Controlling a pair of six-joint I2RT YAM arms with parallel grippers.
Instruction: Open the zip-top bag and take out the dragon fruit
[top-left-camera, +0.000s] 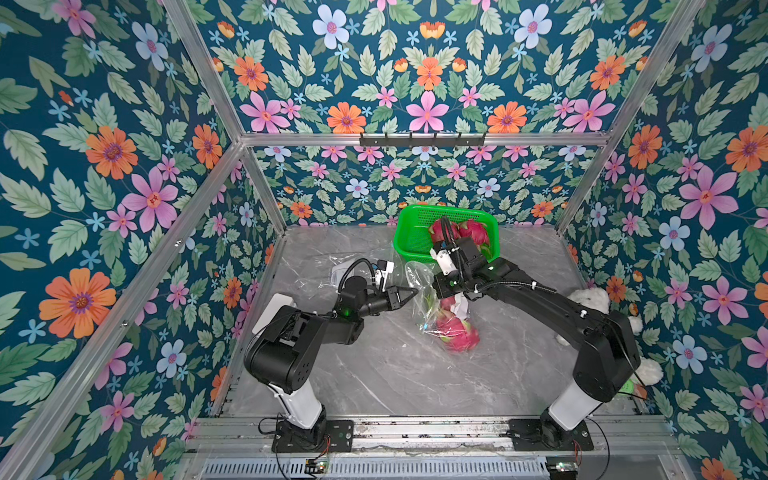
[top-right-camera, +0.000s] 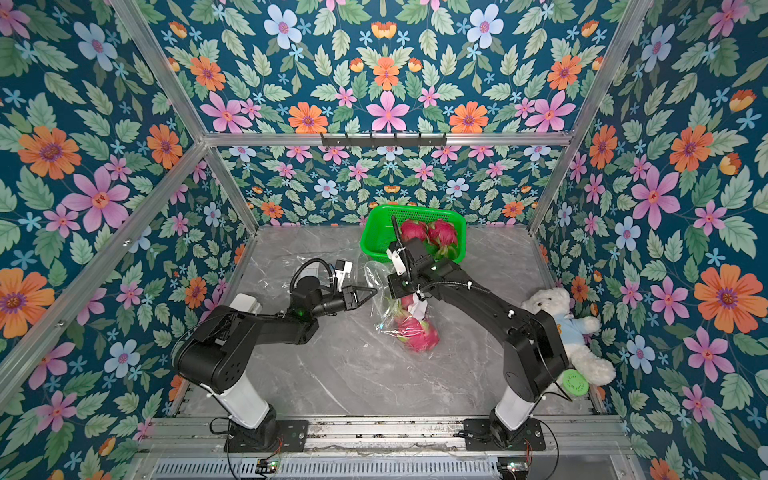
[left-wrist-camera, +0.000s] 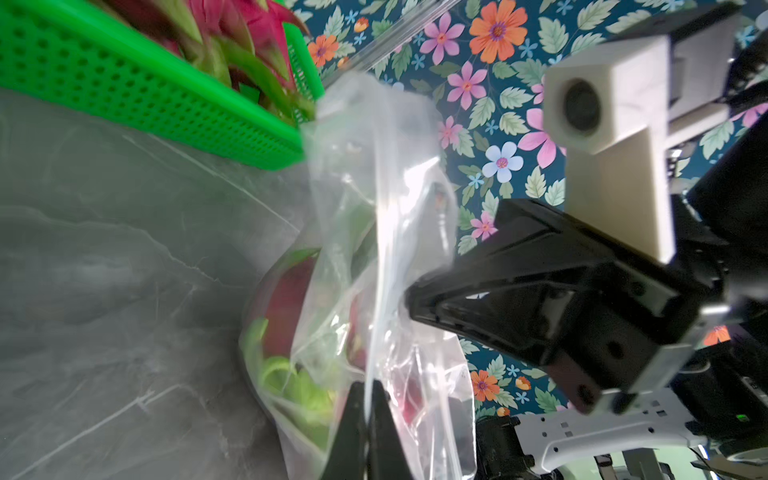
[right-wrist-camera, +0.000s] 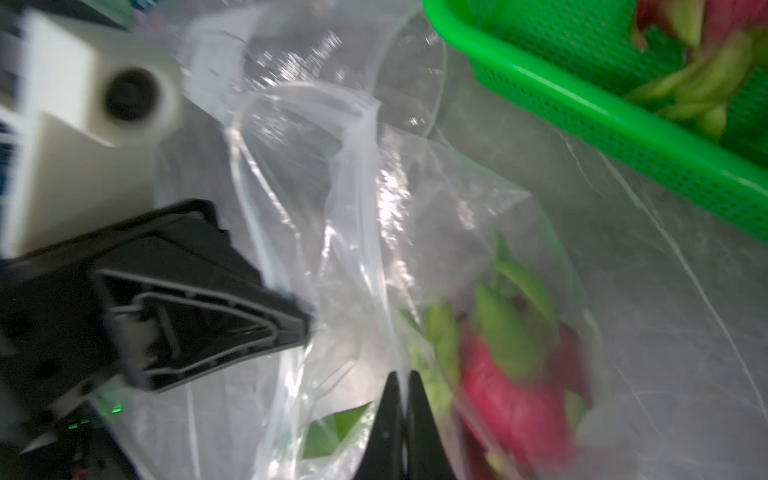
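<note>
The clear zip top bag (top-left-camera: 424, 308) stands mid-table, with pink and green dragon fruit (top-left-camera: 458, 333) inside it. My left gripper is shut on one edge of the bag, the thin film running between its fingers. Across from it, my right gripper is shut on the opposite film edge. Between the two, the bag's upper edges spread apart into a loop in the right wrist view. Green-tipped dragon fruit (right-wrist-camera: 516, 392) lies low in the bag, below the grippers, seen through the plastic.
Behind the bag, a green basket (top-right-camera: 372, 240) holds dragon fruit (top-right-camera: 441, 233) on its right side. Some clear plastic (top-left-camera: 342, 270) lies on the table behind the left arm. A white plush toy (top-right-camera: 552, 302) sits at the right edge. The front table is clear.
</note>
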